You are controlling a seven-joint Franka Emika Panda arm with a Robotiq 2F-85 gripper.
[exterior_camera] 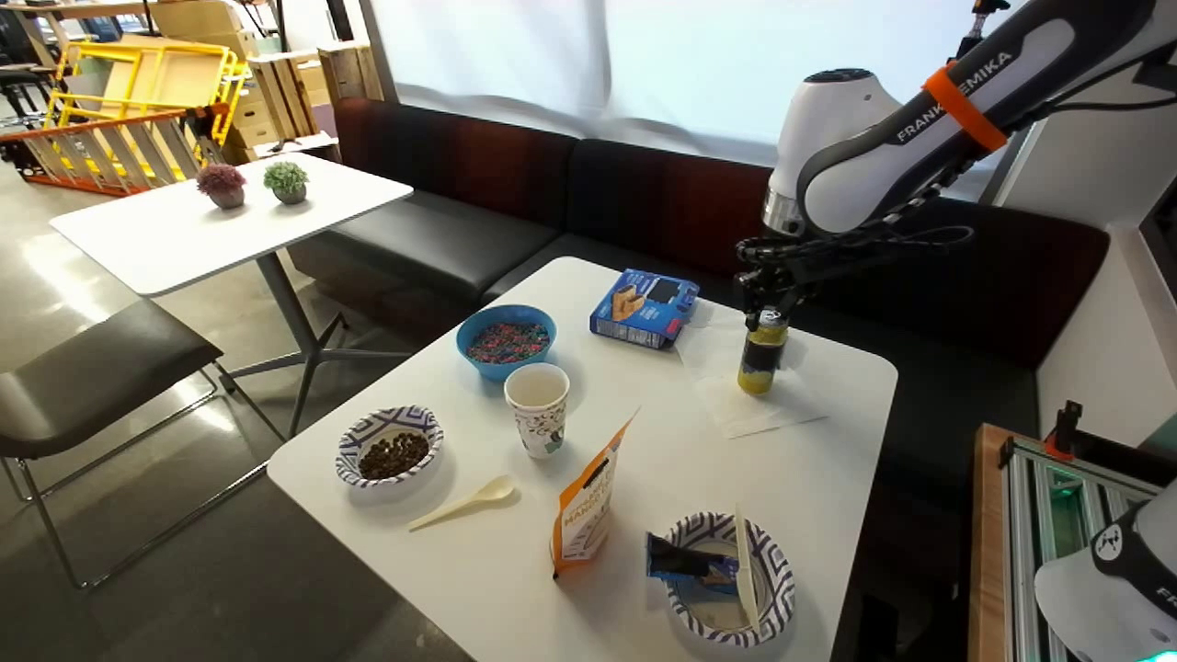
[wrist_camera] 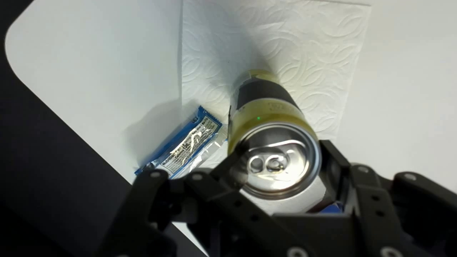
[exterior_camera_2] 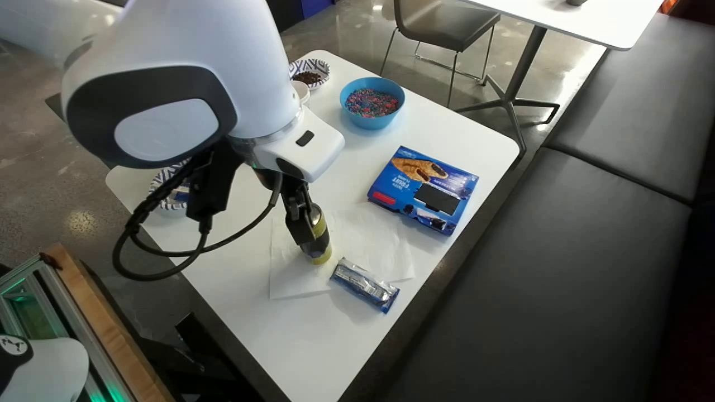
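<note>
A yellow can with a dark band [exterior_camera: 760,364] stands upright on a white napkin [exterior_camera: 723,406]. In the wrist view the can's silver top [wrist_camera: 278,165], with its pull tab, lies between the two black fingers of my gripper. One finger is on each side of the rim, very close to it; whether both press on the can, I cannot tell. From the second exterior view, my gripper [exterior_camera_2: 306,221] reaches down around the can's upper part, and one finger hides some of its side.
A blue wrapped bar [exterior_camera_2: 365,285] lies close beside the can. A blue box [exterior_camera: 645,309], a blue bowl [exterior_camera: 508,340], a paper cup [exterior_camera: 538,414], an orange-and-white pouch [exterior_camera: 585,513] and patterned bowls [exterior_camera: 359,476] stand elsewhere on the table.
</note>
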